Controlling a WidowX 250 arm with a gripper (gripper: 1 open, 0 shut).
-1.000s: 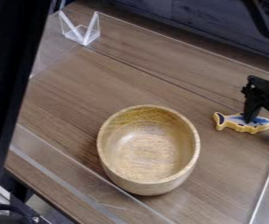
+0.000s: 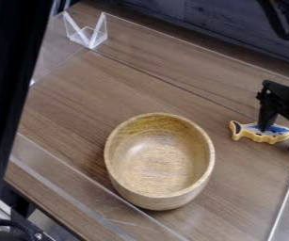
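At the right edge of the camera view, my black gripper [image 2: 280,126] is lowered over a small yellow, blue and white fish-shaped object [image 2: 248,130] lying on the wooden table, its fingers open around the object's right part. A round light wooden bowl [image 2: 157,177] sits left of and below it, apart from both.
A clear angular plastic holder [image 2: 88,38] stands at the back left of the table [image 2: 121,85]. Apart from the bowl and the holder, the middle and left of the tabletop are clear. A dark panel fills the left edge, and a dark wall runs along the back.
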